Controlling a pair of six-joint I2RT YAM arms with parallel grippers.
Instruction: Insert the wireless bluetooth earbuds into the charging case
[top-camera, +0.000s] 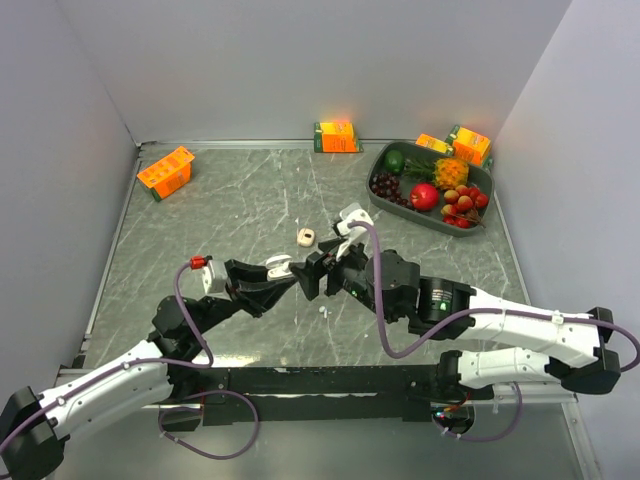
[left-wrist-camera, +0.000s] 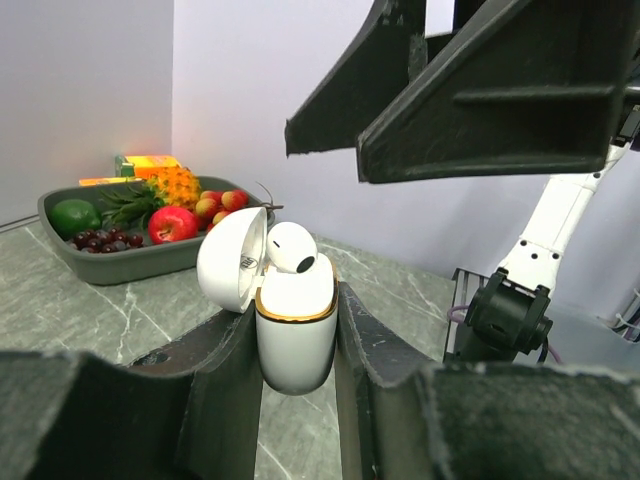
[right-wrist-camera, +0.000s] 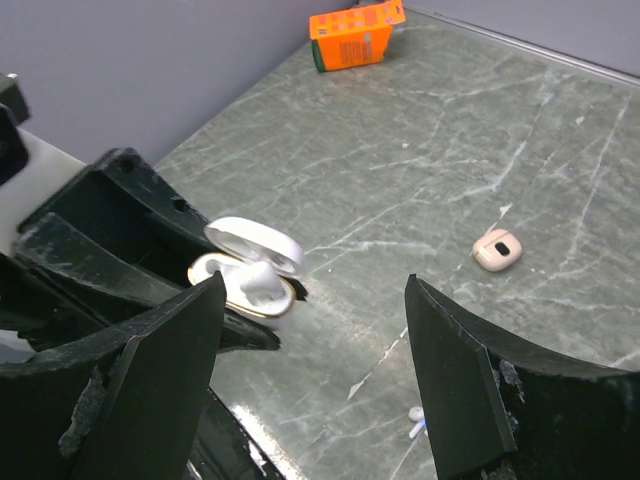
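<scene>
My left gripper is shut on the white charging case (left-wrist-camera: 296, 330), whose lid (left-wrist-camera: 228, 258) is open; a white earbud (left-wrist-camera: 291, 242) sits in it. My right gripper is open just beside the case, its fingertips above and near it in the left wrist view, with nothing seen between them. A small white object (right-wrist-camera: 418, 418) with a blue part lies on the marble table in the right wrist view; what it is I cannot tell clearly.
A grey basket of fruit (top-camera: 400, 210) stands at the back right, orange boxes (top-camera: 166, 176) along the back and left. A small beige square object (top-camera: 306, 237) lies mid-table, with bare marble around it.
</scene>
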